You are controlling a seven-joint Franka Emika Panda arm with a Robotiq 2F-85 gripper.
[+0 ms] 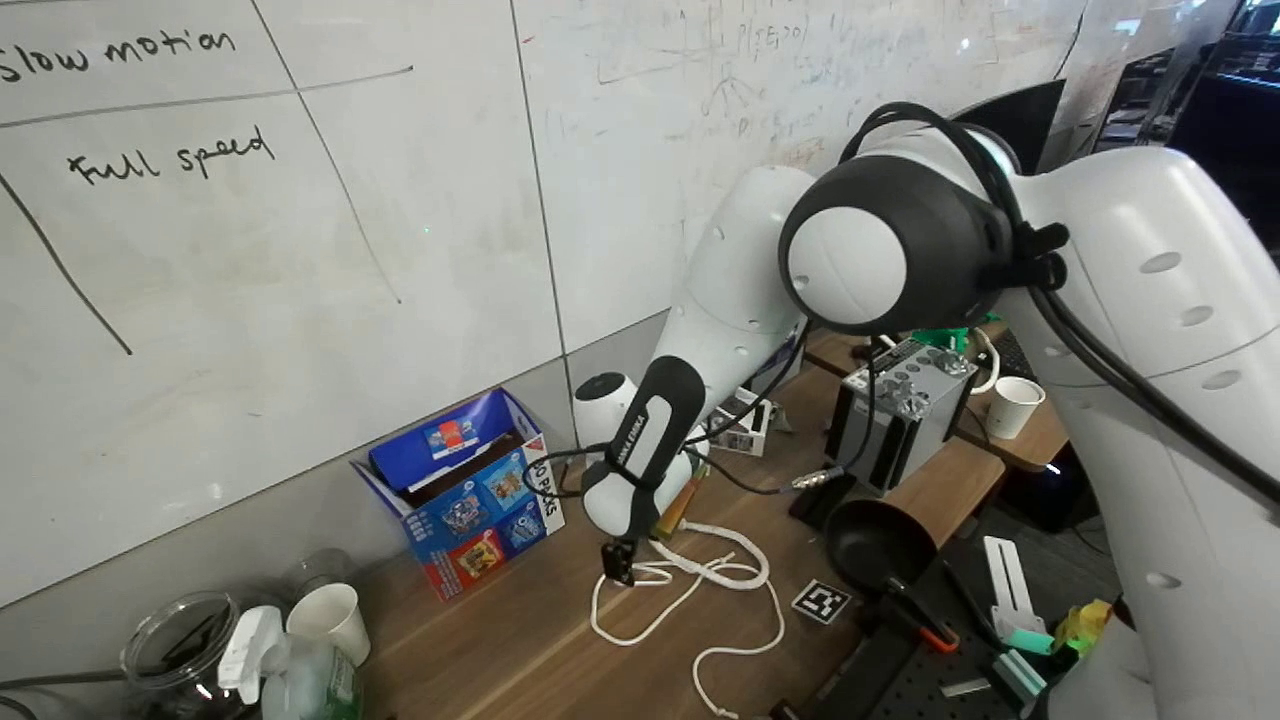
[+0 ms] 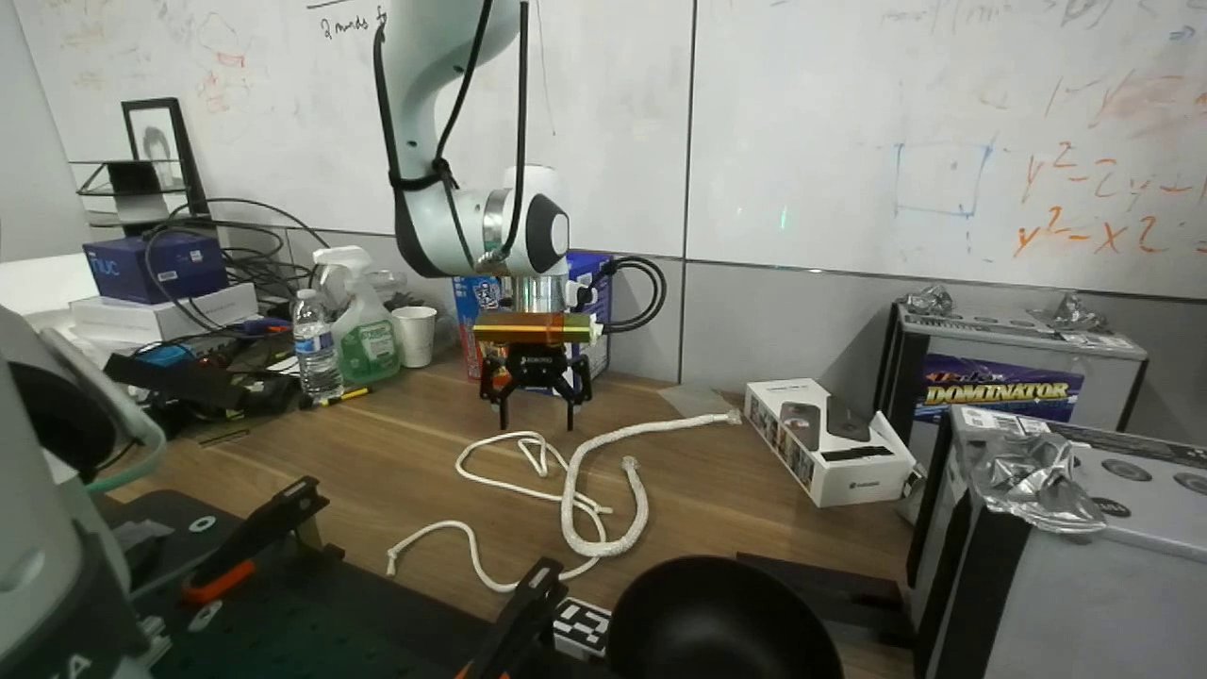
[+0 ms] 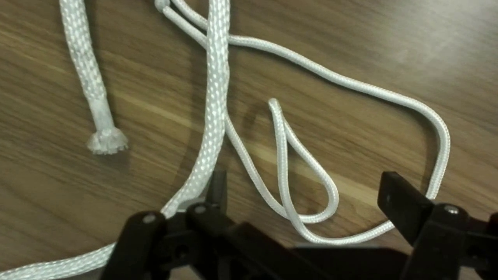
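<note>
A thin white cord (image 2: 489,483) lies in loose loops on the wooden table, its small folded loop (image 3: 329,186) between and beyond my fingers in the wrist view. A thicker white braided rope (image 2: 573,498) curves across the cord, with one frayed end (image 3: 107,141) resting free on the wood. My gripper (image 2: 537,424) points down above the thin cord, open, its two fingers well apart and holding nothing. In the wrist view, one finger (image 3: 404,205) overlaps the cord's right side and the other partly covers the thick rope.
Behind the gripper stands a blue snack box (image 1: 480,516). A black pan (image 2: 724,622) sits in front, and a white carton (image 2: 832,441) lies to the right. A spray bottle (image 2: 368,328) and paper cup (image 2: 415,336) stand at the left. Bare table surrounds the ropes.
</note>
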